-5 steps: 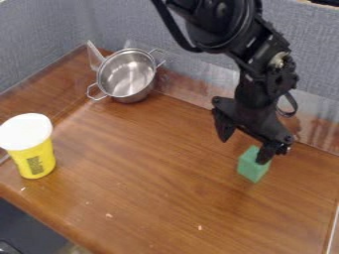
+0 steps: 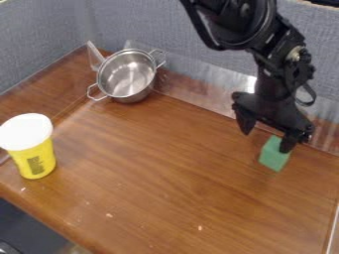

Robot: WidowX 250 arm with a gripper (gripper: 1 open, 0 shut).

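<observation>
My black gripper (image 2: 268, 124) is open at the right of the table, pointing down over a green block (image 2: 276, 155) that stands on the wood. The upper part of the block is near or behind the right finger; whether they touch I cannot tell.
A steel pot (image 2: 129, 75) with two handles sits at the back left. A white-and-yellow cylinder (image 2: 30, 155) stands at the left edge of the wooden table (image 2: 153, 184). The middle and front are clear. Grey walls and a clear strip border the back.
My gripper and the green block have both moved to the right and back, toward the rear edge of the table.
</observation>
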